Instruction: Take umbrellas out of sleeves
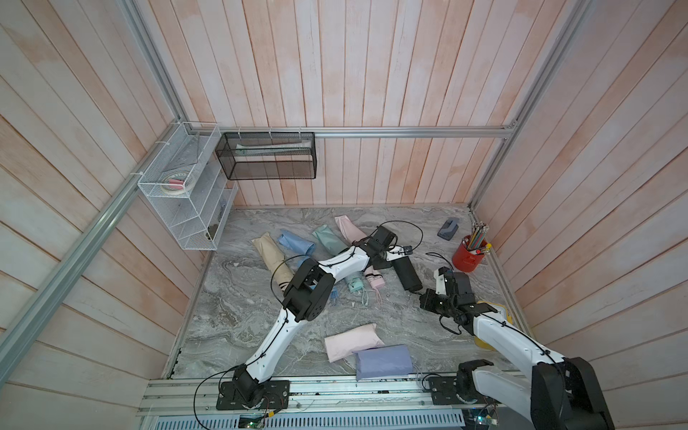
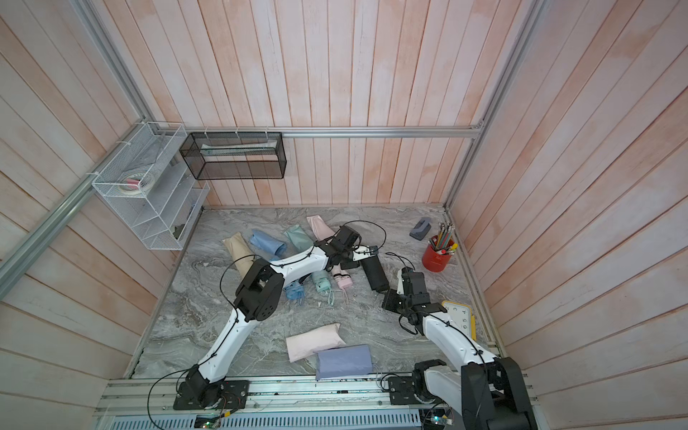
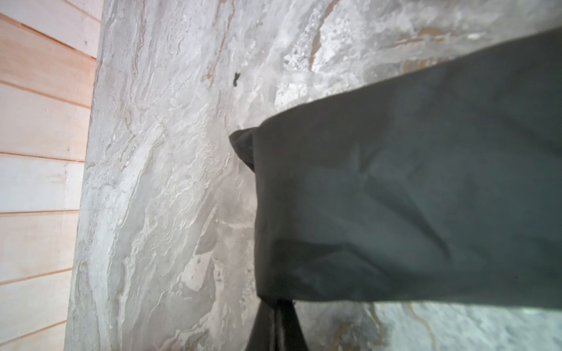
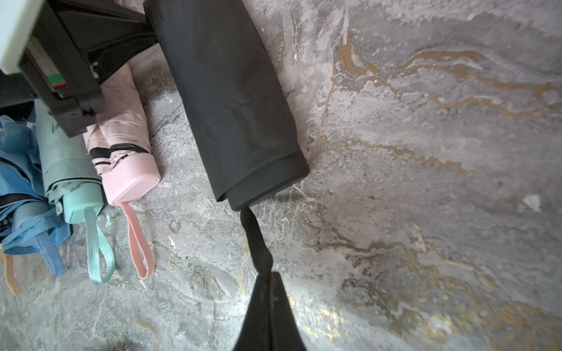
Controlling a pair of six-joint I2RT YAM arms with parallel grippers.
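Note:
A black umbrella (image 4: 268,184) sits mostly inside its black sleeve (image 4: 228,87), with its handle end showing. The black wrist strap (image 4: 251,234) runs from the handle to the tips of my right gripper, which is shut on the strap. In the left wrist view, the far end of the black sleeve (image 3: 409,187) fills much of the picture. My left gripper is shut on a corner of that sleeve end. Left of it lie umbrellas with pink (image 4: 130,175), mint (image 4: 82,201) and blue (image 4: 29,213) handles, their covers lying behind them.
A pink sleeve (image 1: 351,342) and a blue-violet sleeve (image 1: 383,361) lie at the front edge. At the right stand a red cup of pencils (image 1: 467,256) and a grey stapler-like object (image 1: 448,228). The front left of the table is bare.

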